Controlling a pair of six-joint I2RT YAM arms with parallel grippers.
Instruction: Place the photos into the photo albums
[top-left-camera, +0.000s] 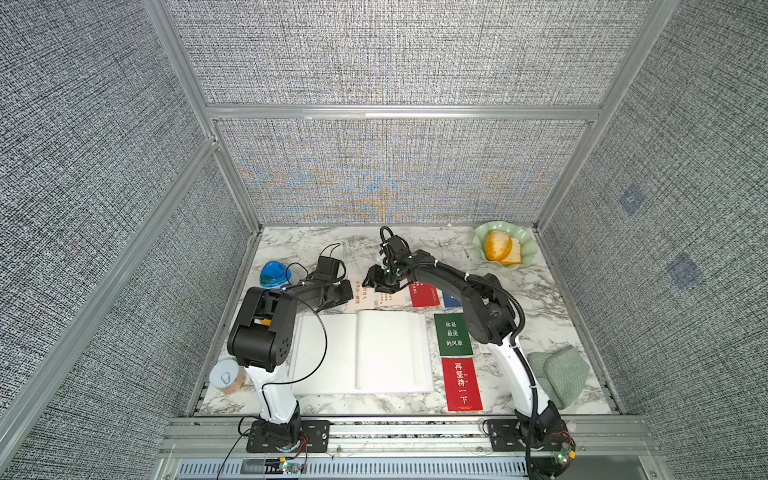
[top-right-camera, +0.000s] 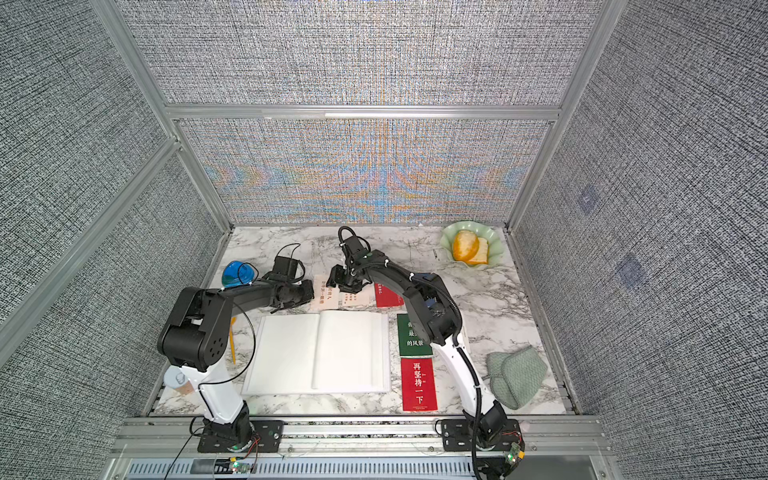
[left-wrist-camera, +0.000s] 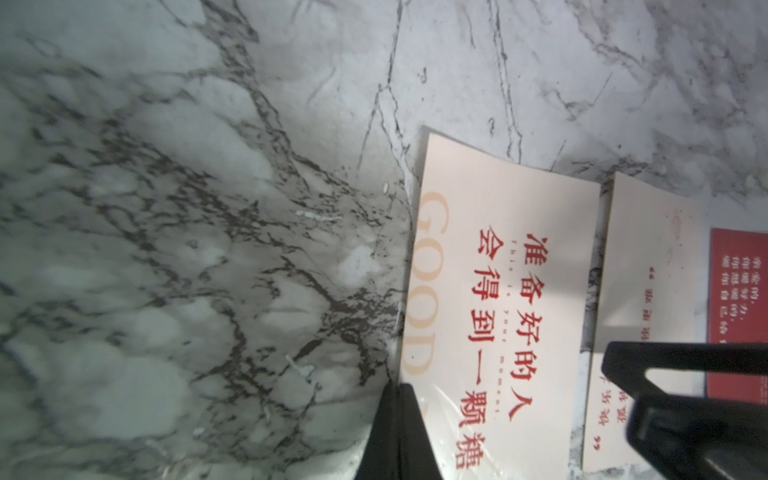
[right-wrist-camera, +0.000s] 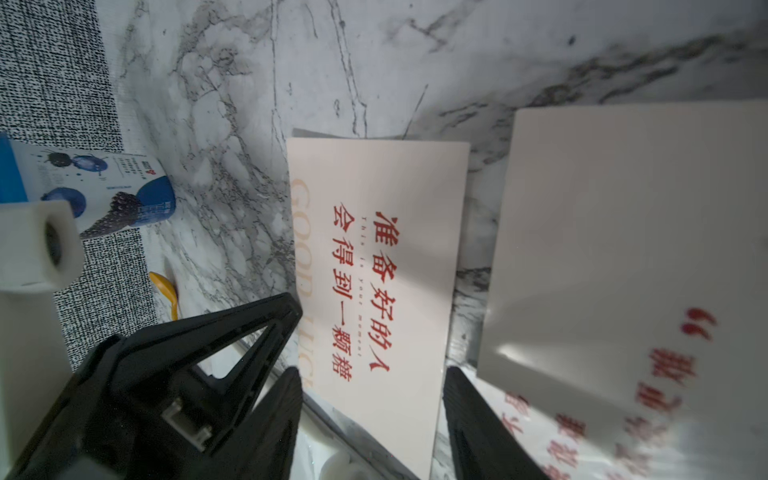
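A cream photo with red lettering (left-wrist-camera: 500, 312) lies flat on the marble table. My left gripper is shut beside this photo's left edge; no photo shows clearly between the fingers. From the right, my right gripper hangs over the same photo, fingers apart and nothing held. Right of it is a second cream photo (right-wrist-camera: 616, 240), then a red one (top-left-camera: 424, 294) and a mostly hidden blue one (top-left-camera: 450, 298). A green photo (top-left-camera: 453, 334) and a larger red photo (top-left-camera: 461, 384) lie right of the open album (top-left-camera: 392, 352), whose pages are blank.
Both arms reach close together at the back. A blue container (top-left-camera: 274, 273) and a lidded jar (top-left-camera: 227, 375) stand on the left. On the right are a green bowl with bread (top-left-camera: 504, 244) and a grey-green cloth (top-left-camera: 560, 376). The table's back strip has the blue container near its left end and the green bowl at its right end.
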